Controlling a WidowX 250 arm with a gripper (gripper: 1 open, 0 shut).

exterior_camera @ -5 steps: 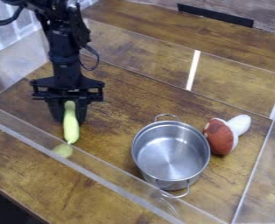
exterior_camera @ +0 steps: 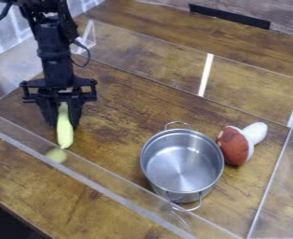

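Note:
At the left, my black gripper (exterior_camera: 64, 105) points down with its fingers closed on a long pale yellow-green object (exterior_camera: 64, 132), which hangs below the fingers close to the wooden table (exterior_camera: 136, 93). Whether that object touches the table is hard to tell. A steel pot (exterior_camera: 182, 162) with two handles stands at the lower right, apart from the gripper.
Right of the pot lies a reddish-brown and white object (exterior_camera: 238, 140). A clear low barrier crosses the near left part of the table. The middle and back of the table are free.
My gripper, with the yellow-green object in it, has moved a little to the left, away from the pot. The other things have stayed in place.

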